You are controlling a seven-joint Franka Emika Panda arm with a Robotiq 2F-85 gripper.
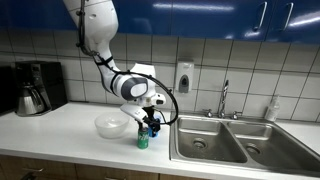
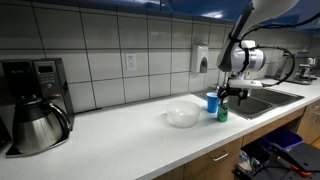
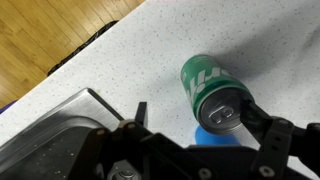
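A green can [image 1: 143,141] stands upright on the white counter, left of the sink. Behind it is a blue cup [image 1: 154,130], partly covered by my gripper [image 1: 152,124] in exterior view 1. In exterior view 2 the can [image 2: 222,113] and the cup [image 2: 212,103] stand close together. Seen from above in the wrist view, the can [image 3: 208,78] lies ahead of my gripper, and the blue cup [image 3: 218,138] shows between the fingers. The fingers are wide apart and hold nothing that I can see.
A white bowl [image 1: 111,124] sits to the left of the can. The double sink [image 1: 240,143] with its faucet [image 1: 222,100] is on the right. A coffee maker [image 2: 38,106] stands at the counter's far end, with bare counter between.
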